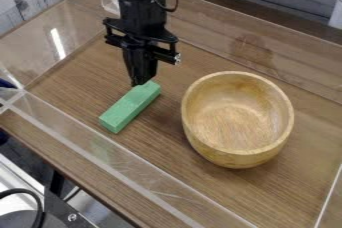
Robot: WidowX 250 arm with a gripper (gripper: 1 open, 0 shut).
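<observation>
The black robot arm comes down from the top centre, and its gripper (138, 77) hangs above the table with its tip just behind a green rectangular block (130, 107). The gripper looks shut, with nothing visible between its fingers. The block lies flat and diagonal on the wooden table. A large round wooden bowl (237, 145) sits to the right of the block, empty.
The wooden table (267, 32) is mostly bare behind the bowl and to the left of the arm. Black cables run at the lower left corner, and a clear strip or edge crosses the left side.
</observation>
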